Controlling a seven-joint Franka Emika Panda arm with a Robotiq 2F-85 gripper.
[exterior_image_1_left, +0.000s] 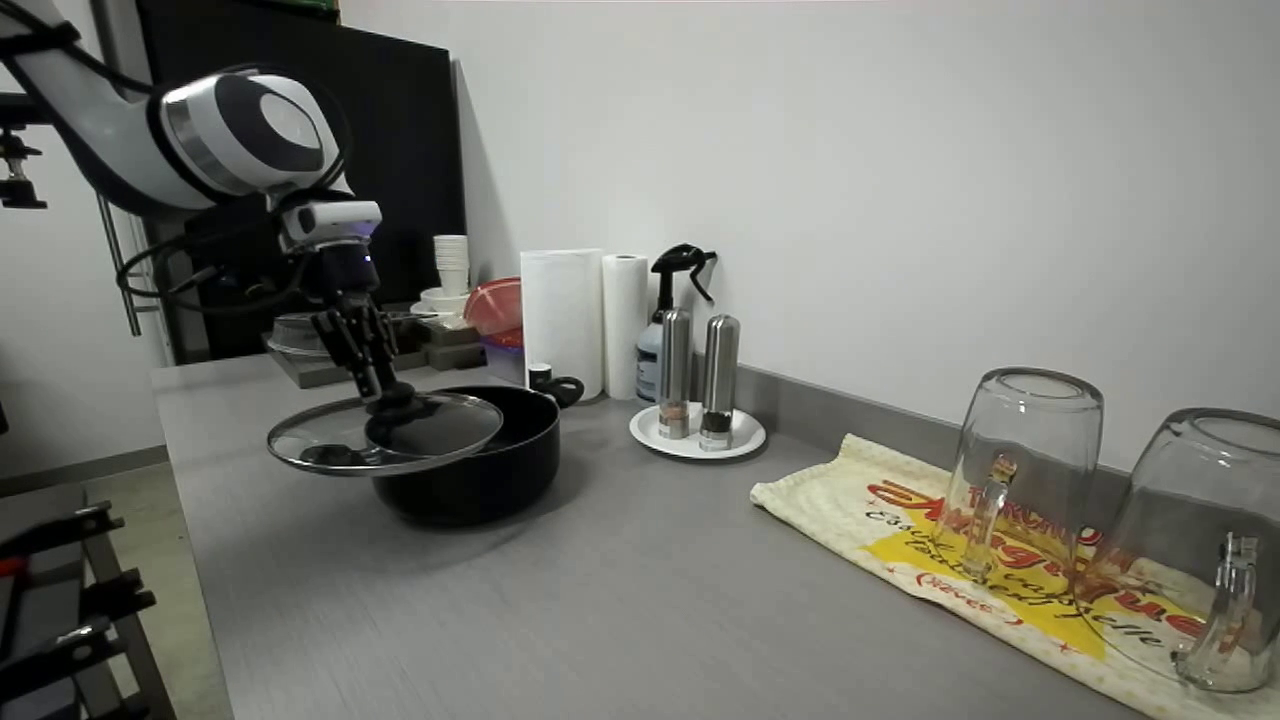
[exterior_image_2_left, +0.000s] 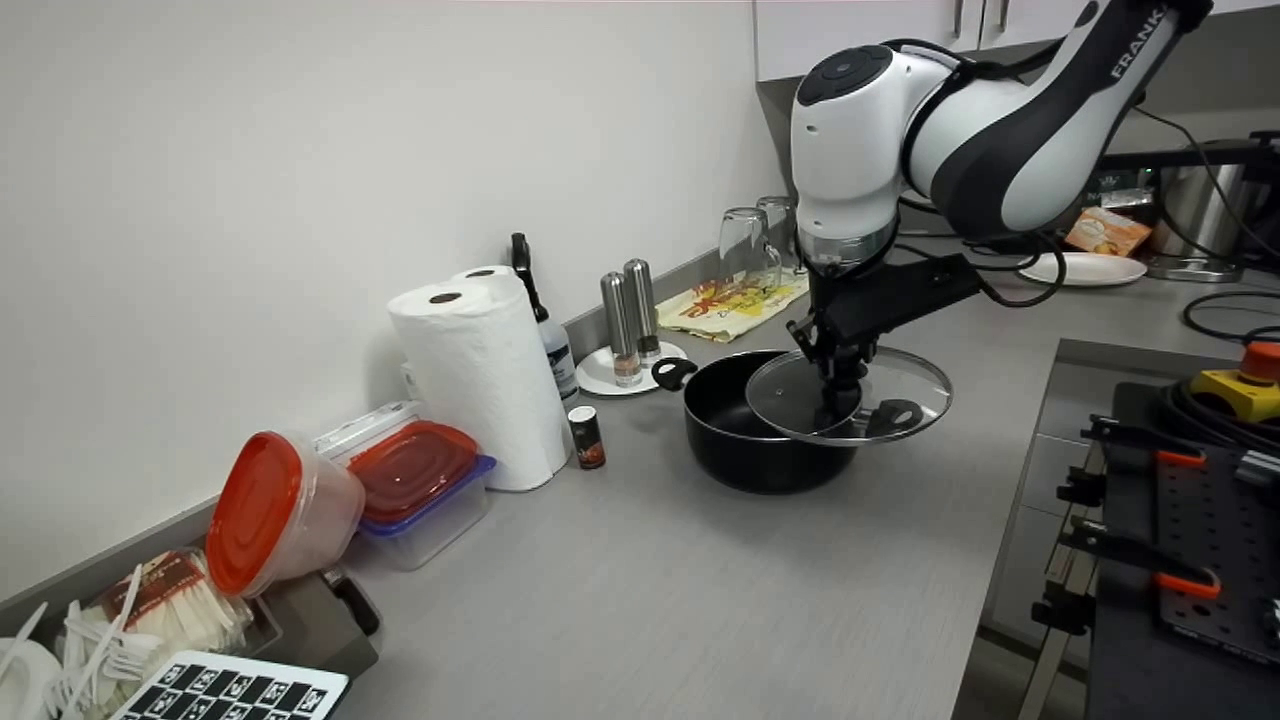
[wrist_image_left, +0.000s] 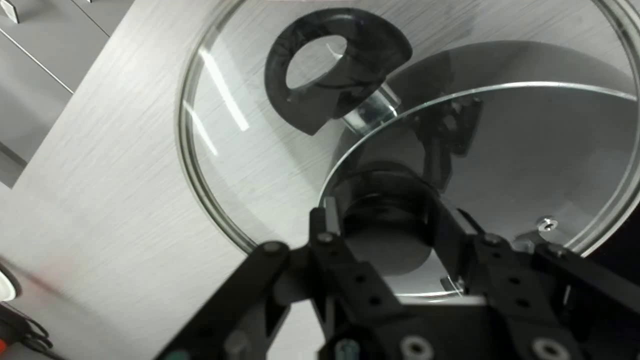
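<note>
A glass lid with a metal rim hangs over the near-left side of a black pot, overhanging its edge and slightly tilted. My gripper is shut on the lid's dark knob, pointing down from above. Seen in exterior view 2, the lid covers the right part of the pot, leaving the left part of its opening bare. One pot handle is in the clear; the other handle shows through the glass in the wrist view.
Paper towel rolls, a spray bottle and two metal grinders on a white plate stand toward the wall. A small spice jar is beside the towels. Glass mugs rest on a cloth. Much of the counter is free.
</note>
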